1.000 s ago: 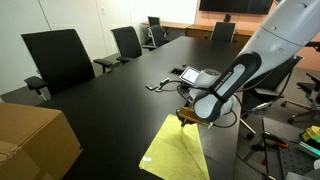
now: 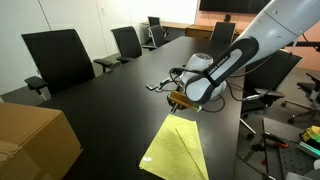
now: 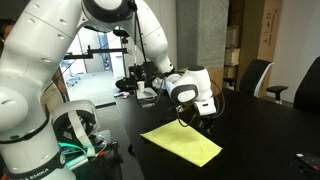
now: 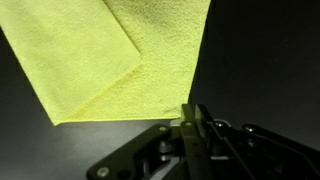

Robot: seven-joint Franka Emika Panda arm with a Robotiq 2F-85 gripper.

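Note:
A yellow cloth (image 2: 172,152) lies on the dark table, one part folded over so that a doubled layer (image 4: 65,50) shows in the wrist view. In exterior view 2 the same cloth (image 3: 185,145) lies in front of the arm. My gripper (image 2: 175,107) is just past the cloth's far end in exterior view 1, pointing down. From the wrist camera, the fingertips (image 4: 187,114) appear close together beside a corner of the cloth. Whether they stand apart is hard to make out, and no cloth is seen lifted with them.
A cardboard box (image 2: 35,135) stands at the table's left. Several black chairs (image 2: 58,55) line the far side. Small dark items (image 2: 158,86) lie beyond the gripper. The table left of the cloth is otherwise clear.
My gripper has moved from over the cloth's far end to just beyond it, toward the back of the table. The cloth looks unmoved.

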